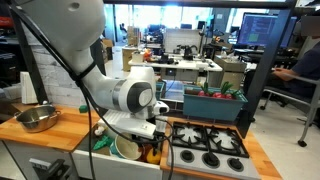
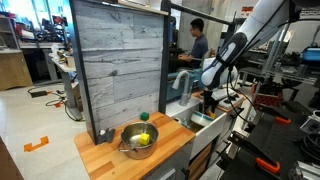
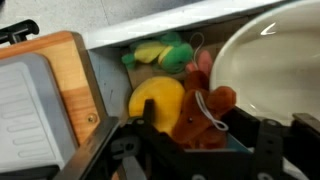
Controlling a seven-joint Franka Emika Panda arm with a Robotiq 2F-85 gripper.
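My gripper reaches down into an open drawer point(image 1: 100, 163), its dark fingers apart. Between them lies a reddish-brown item point(image 3: 190, 124) with a thin pale loop on it; whether the fingers touch it is unclear. A yellow-orange round item point(image 3: 157, 100) sits against it on the left. To the right is a large white bowl point(image 3: 272, 75), partly covered by the gripper. A green and yellow item point(image 3: 160, 52) lies near the drawer's far wall in the wrist view. From outside, the arm hides much of the drawer's contents.
Right of the drawer is a stove top point(image 1: 207, 147) with several burners. Behind it stands a teal basket point(image 1: 210, 107) of red and green produce. A metal pot point(image 1: 37, 119) rests on the wooden counter at left. The drawer walls are close around my gripper.
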